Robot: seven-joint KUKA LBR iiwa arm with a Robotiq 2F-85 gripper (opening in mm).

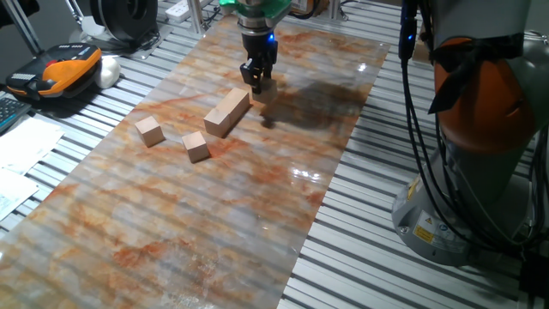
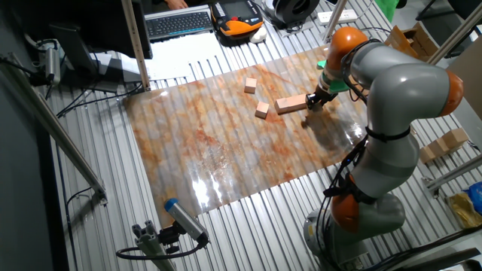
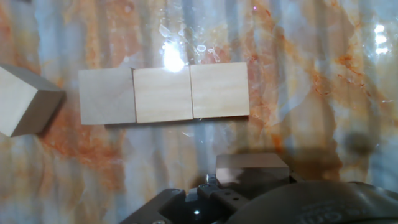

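Observation:
In the wrist view, three pale wooden cubes stand side by side in a straight row: a left cube (image 3: 107, 96), a middle cube (image 3: 163, 94) and a right cube (image 3: 219, 90). Exterior view 1 shows this row (image 1: 227, 112) as one long bar. Past its far end is a separate wooden cube (image 1: 265, 91), right at the fingertips of my gripper (image 1: 257, 84). That separate cube (image 3: 252, 168) shows beside my dark fingers (image 3: 165, 206) at the bottom of the wrist view, apart from the row. Whether the fingers grip it is hidden.
Two loose cubes (image 1: 149, 131) lie nearer exterior view 1's camera. The near part of the marbled sheet (image 1: 197, 232) is clear. An orange and black device (image 1: 60, 73) sits beyond its left edge.

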